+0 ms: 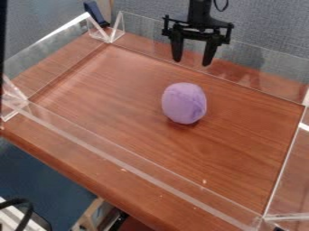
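Observation:
A round purple ball (183, 103) rests on the wooden tabletop (108, 99), right of its middle. My black gripper (192, 54) hangs at the back of the table, above and behind the ball and clear of it, its two fingers spread apart with nothing visible between them.
Clear plastic walls (145, 162) border the tabletop on the sides shown. The wood around the ball is bare. A dark object (94, 13) stands beyond the back left corner, and some equipment (17, 215) sits at the lower left, off the table.

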